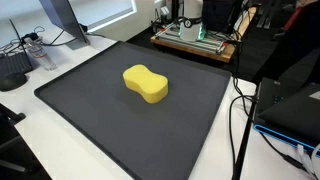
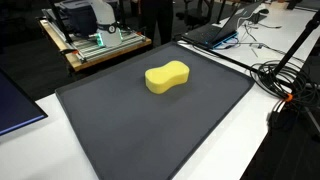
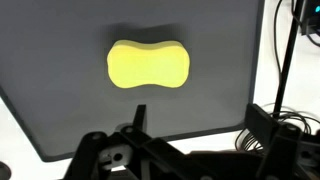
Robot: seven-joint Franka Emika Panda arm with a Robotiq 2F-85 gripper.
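A yellow sponge [image 1: 146,83] with a pinched waist lies flat on the dark grey mat, towards its far side in exterior view 1. The same sponge [image 2: 167,76] shows whole in exterior view 2. From the wrist camera I look down on the sponge [image 3: 148,64], which sits ahead of my gripper and left of its middle. The two dark fingers stand wide apart, so the gripper is open. Only bare mat shows between them. Neither exterior view shows the gripper.
The dark mat [image 1: 110,112] is otherwise clear, with free room all round the sponge. It rests on a white table [image 2: 60,145]. Black cables [image 2: 285,80] lie beyond one edge. A clear bottle [image 1: 38,50] stands at the left in exterior view 1.
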